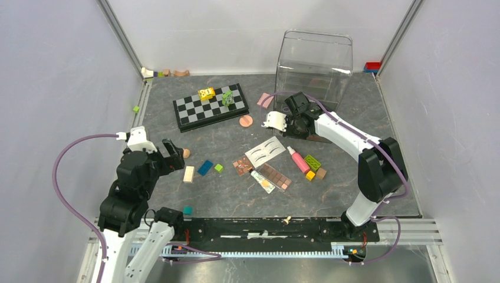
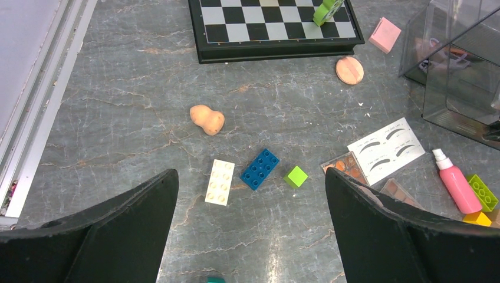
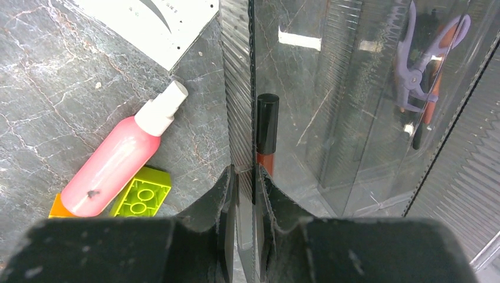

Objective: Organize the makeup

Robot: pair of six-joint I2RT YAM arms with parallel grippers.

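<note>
A clear acrylic organizer (image 1: 312, 59) stands at the back right. My right gripper is shut on its clear ridged edge, a dark-capped tube (image 3: 267, 121) and purple curler (image 3: 413, 76) behind the plastic. A pink bottle (image 1: 298, 159), eyebrow stencil sheet (image 1: 265, 151), brown palette (image 1: 275, 177), orange palette (image 1: 242, 165), cream tube (image 1: 262, 181), peach compact (image 1: 246, 121) and pink sponge (image 1: 265, 100) lie on the table. My left gripper hangs open over the left side, nothing between its fingers.
A chessboard (image 1: 194, 111) with toys sits at the back. Bricks and blocks (image 1: 204, 167) lie around the middle and beside the bottle. The left part of the table (image 2: 106, 130) is mostly clear.
</note>
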